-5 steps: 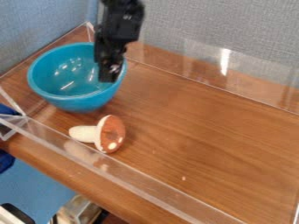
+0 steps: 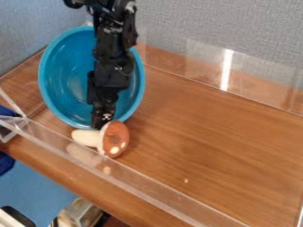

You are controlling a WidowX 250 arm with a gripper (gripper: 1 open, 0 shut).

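Note:
My gripper (image 2: 102, 113) reaches down at the near side of the blue bowl (image 2: 59, 80), which is tipped up with its inside facing the camera. Just below the fingertips lies a toy mushroom (image 2: 113, 139) on its side, with a pale stem and a brown, white-spotted cap. The dark fingers overlap the bowl in the view, so I cannot tell whether they are open or shut, or touching the bowl.
Clear acrylic walls edge the wooden table (image 2: 225, 160) at the back and front. Dark blue items lie beyond the left edge. The table's middle and right are clear.
My gripper has come down from above the bowl to just over the mushroom. The bowl has tilted up more toward the camera. The mushroom looks about the same.

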